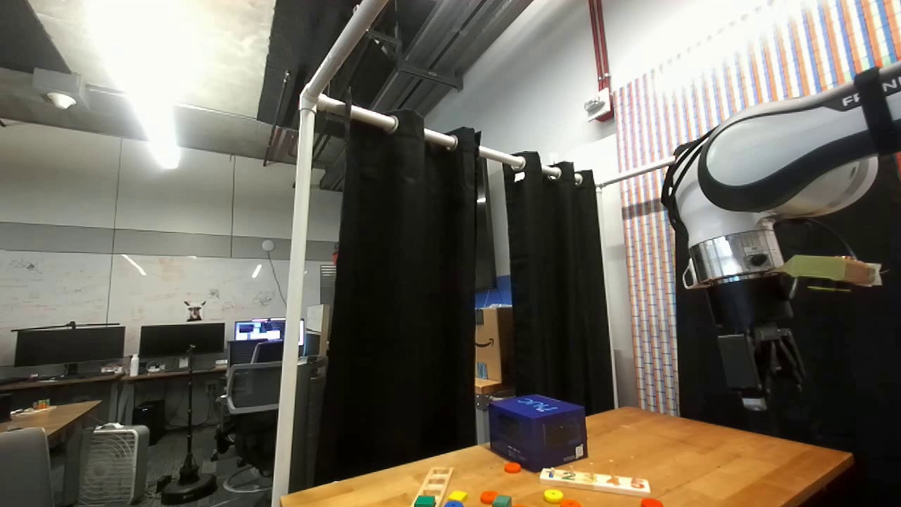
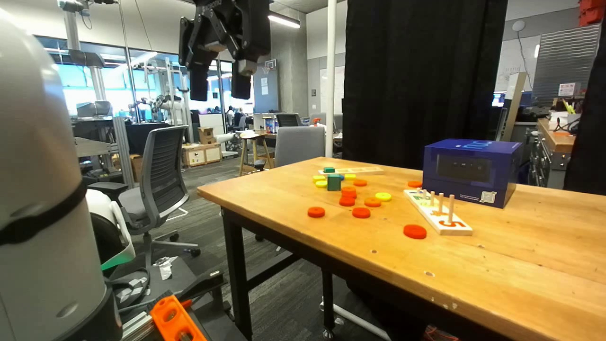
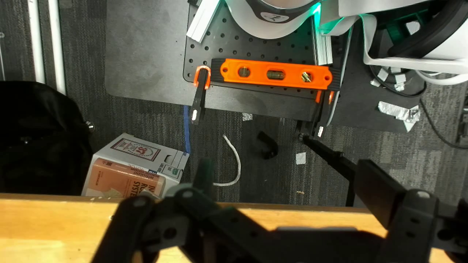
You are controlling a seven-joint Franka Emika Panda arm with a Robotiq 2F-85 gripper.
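Note:
My gripper (image 2: pixel 220 91) hangs high above the near edge of the wooden table, its fingers apart and nothing between them. In the wrist view the open fingers (image 3: pixel 378 189) stand over the table edge and the floor. A white numbered board with upright pegs (image 2: pixel 437 213) lies on the table beside the blue box. Several loose orange-red rings (image 2: pixel 414 231) and yellow rings (image 2: pixel 383 196) are scattered to its left. A green block (image 2: pixel 334 182) stands among other small pieces, with a pale wooden frame (image 2: pixel 363 170) behind them. The gripper is well away from all of these.
The blue box (image 2: pixel 474 170) stands at the back of the table (image 2: pixel 511 255), whose front right part is bare. Below the wrist camera are an orange level (image 3: pixel 276 74) on the robot's base and a cardboard box (image 3: pixel 136 164) on the floor.

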